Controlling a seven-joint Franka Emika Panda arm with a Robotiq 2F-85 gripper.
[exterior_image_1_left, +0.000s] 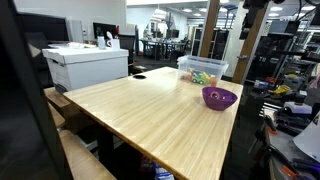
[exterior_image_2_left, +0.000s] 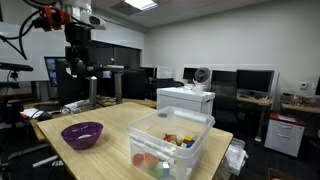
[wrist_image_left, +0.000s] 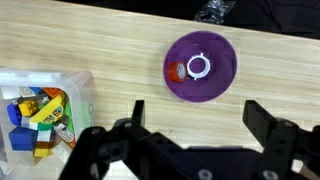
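Note:
A purple bowl (wrist_image_left: 215, 86) sits on the wooden table; inside it are a white ring (wrist_image_left: 190, 66) and a small orange-red object (wrist_image_left: 176, 72). Exterior view 1 shows this purple bowl (exterior_image_1_left: 219, 103) near the table's right end. My gripper hangs well above the table, open, its two fingers spread wide with nothing between them. In the wrist view the bowl appears just beyond the gap between the fingertips. Exterior view 2 has the gripper (exterior_image_2_left: 75, 68) high over the bowl's side of the table.
A clear plastic bin (exterior_image_2_left: 203, 128) holding several colourful blocks (wrist_image_left: 43, 115) stands beside the bowl, to the left in the wrist view. Most of the wooden table (exterior_image_1_left: 150, 108) is bare. White cabinets (exterior_image_1_left: 92, 67) stand behind it.

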